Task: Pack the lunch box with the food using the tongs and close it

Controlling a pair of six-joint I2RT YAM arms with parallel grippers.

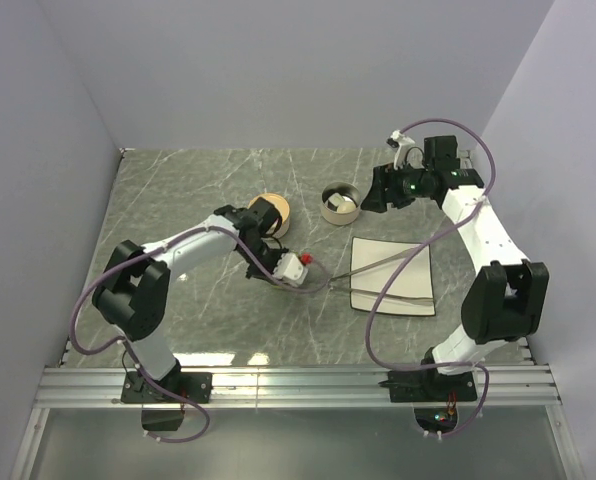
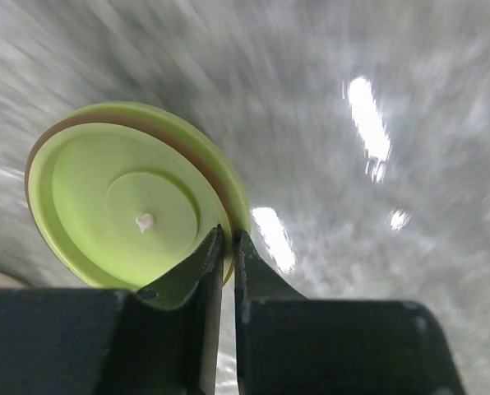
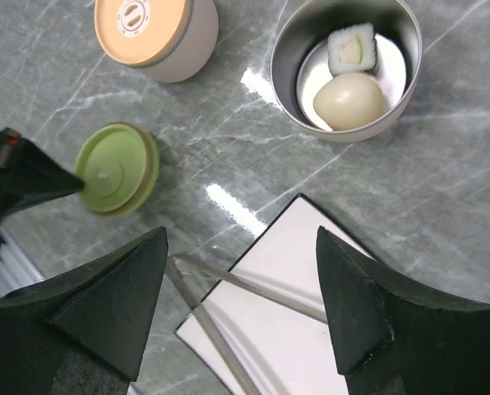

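A round green lid [image 2: 126,197] with a brown band fills the left part of the left wrist view. My left gripper is shut on its rim, one finger inside and the other against the outer side. From the right wrist view, the same lid [image 3: 113,169] shows at the dark tips of the left gripper; the arm hides most of it from above. The steel-lined lunch bowl [image 3: 368,132] contains a sushi piece [image 3: 352,49] and an egg [image 3: 349,100]. My right gripper stands open with empty space between its fingers, near that bowl [image 1: 340,213].
A pale round container with a peach top [image 1: 269,209] stands just behind the left gripper. On the right lies a white, dark-edged mat [image 1: 388,278] with a pair of long metal tongs spread [image 1: 383,263] across it. Bare marble [image 1: 158,200] covers the table's left side.
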